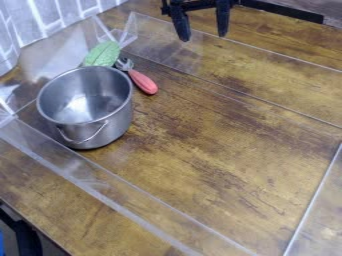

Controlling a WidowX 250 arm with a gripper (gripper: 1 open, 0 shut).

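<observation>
My black gripper [203, 28] is at the top centre of the camera view, partly cut off by the frame, with its fingers apart and nothing between them, above the back of the wooden table. Below it to the left lie a green ridged vegetable-like item [100, 55] and a tool with a red handle [142, 80], whose metal head is partly behind a steel pot [86, 121] with a wire handle. The pot stands upright at the left.
Clear low panels or strips border the wooden table [221, 140] on several sides. A pale patterned backdrop [40, 25] is at the upper left. The middle and right of the table are bare.
</observation>
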